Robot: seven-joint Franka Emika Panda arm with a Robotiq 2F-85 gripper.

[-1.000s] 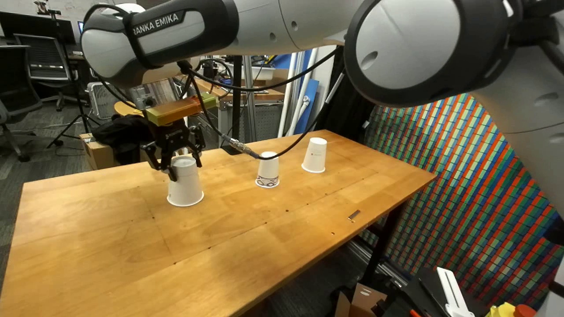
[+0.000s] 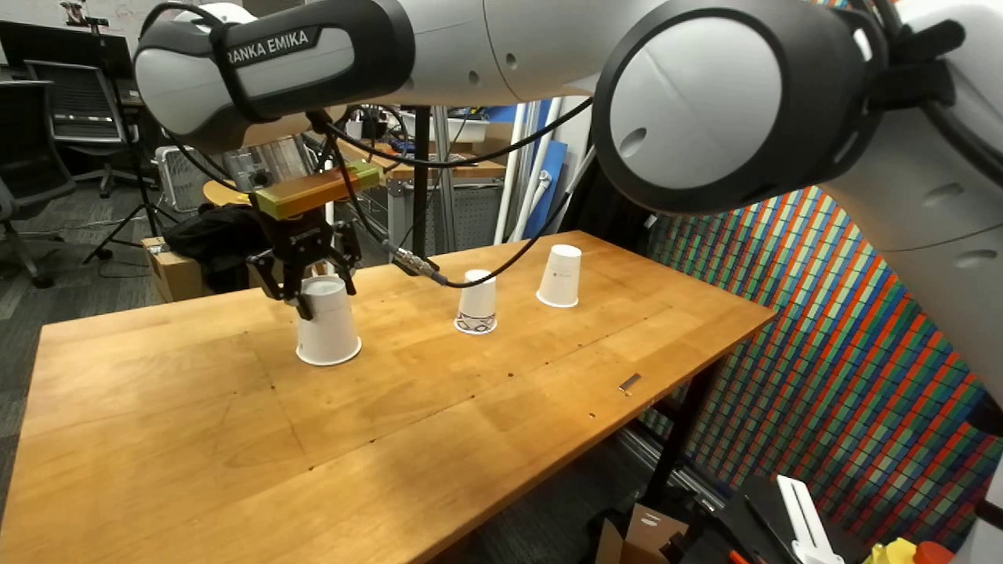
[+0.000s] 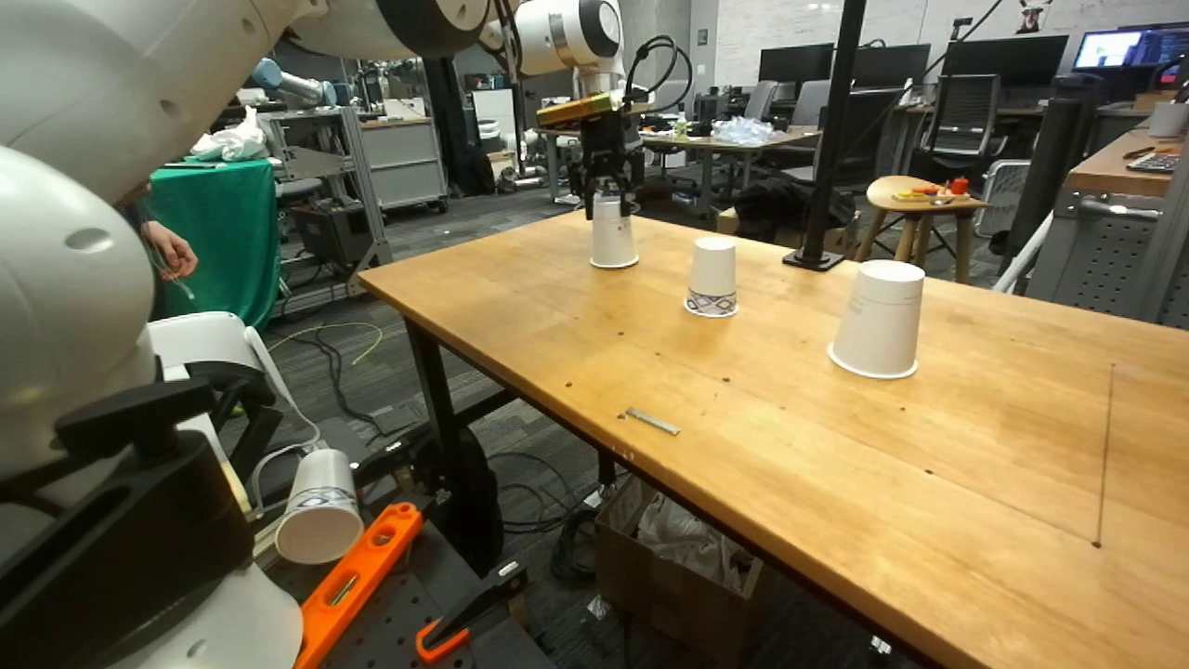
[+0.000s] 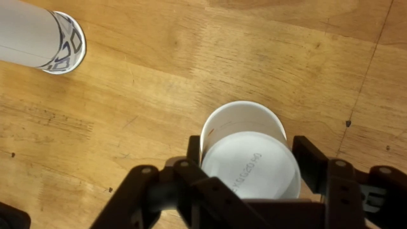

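An upside-down white paper cup [image 2: 329, 334] is near the far edge of the table, its wide rim at the tabletop. My gripper [image 2: 326, 295] reaches down over it, shut on its upper part. In the wrist view the cup's closed base [image 4: 250, 168] faces the camera between the two dark fingers. A smaller cup with a dark patterned band [image 3: 713, 273] stands inverted a short way off. Farther along, a larger plain cup [image 3: 878, 321] is inverted too. Whether anything lies beneath any cup is hidden.
The wooden table [image 2: 395, 413] is mostly bare towards its front. A small metal strip [image 3: 653, 422] lies near one edge. Behind the cups a black post [image 3: 838, 145] rises from a base on the table's far side.
My gripper and the cup it holds have shifted very slightly left in exterior view 1, the arm moving a little with them. The other two cups have stayed put.
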